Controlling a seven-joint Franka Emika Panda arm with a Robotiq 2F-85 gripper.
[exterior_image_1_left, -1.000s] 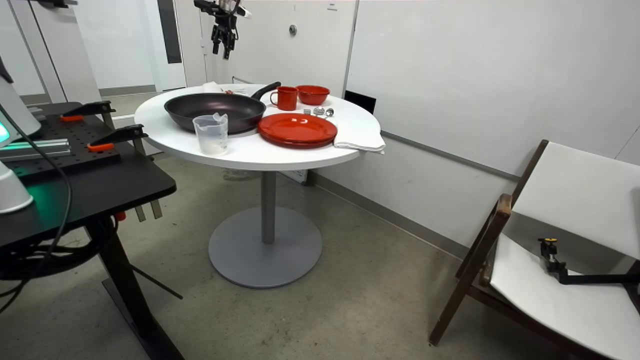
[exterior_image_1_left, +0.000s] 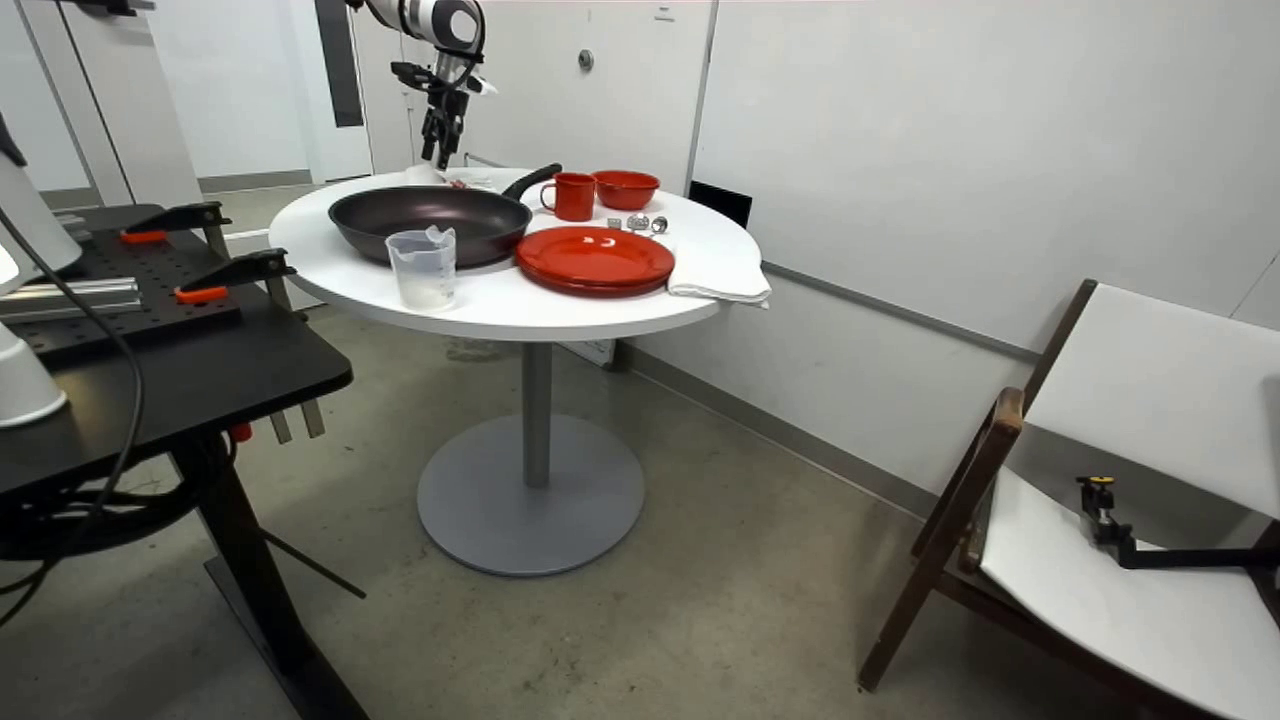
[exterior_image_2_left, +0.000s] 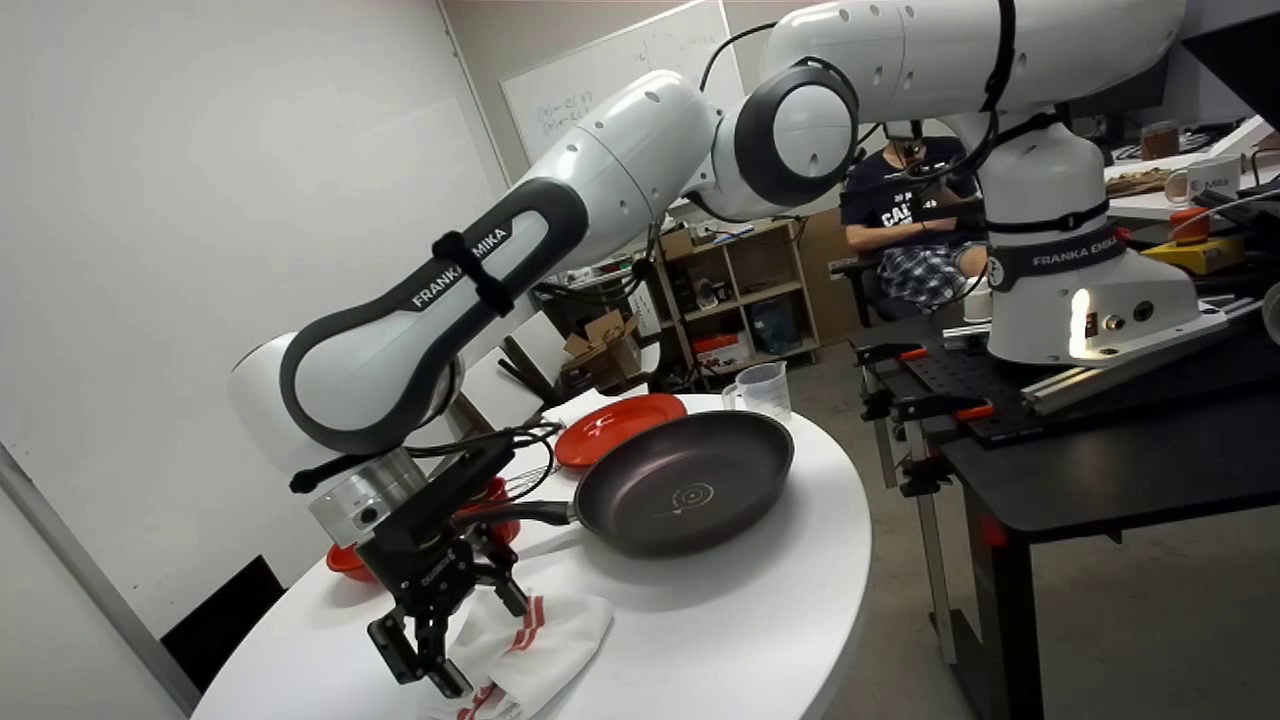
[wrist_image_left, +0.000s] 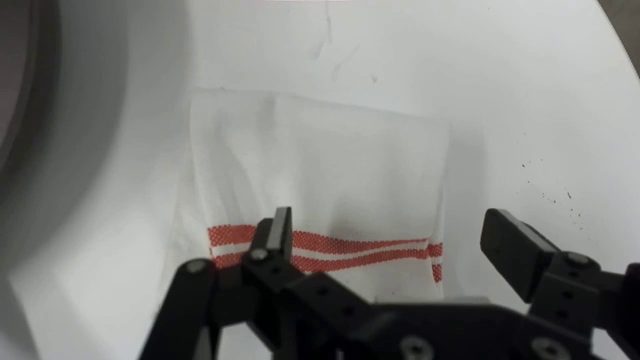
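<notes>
Spread over the cloth, my gripper stands open in the wrist view, its fingers wide apart and nothing held between them. The white cloth (wrist_image_left: 360, 174) with red stripes lies folded flat on the table. One finger (wrist_image_left: 279, 231) overlaps its striped part in that view; the other lies beyond its right edge. From the second exterior view, the gripper (exterior_image_2_left: 483, 640) hangs low over the cloth (exterior_image_2_left: 564, 636), tilted. Whether the fingertips touch it cannot be told. At the far table edge in the first exterior view, the gripper (exterior_image_1_left: 438, 158) looks small.
A dark frying pan (exterior_image_2_left: 684, 480) sits close to the cloth, its handle reaching under the arm. Red plates (exterior_image_1_left: 594, 256), a red mug (exterior_image_1_left: 573, 197), a red bowl (exterior_image_1_left: 626, 188), a clear measuring cup (exterior_image_1_left: 423, 270) and another white cloth (exterior_image_1_left: 720, 274) share the round table (exterior_image_1_left: 480, 314).
My gripper has come down from well above the table to just over the cloth at the far edge. The table objects have not moved.
</notes>
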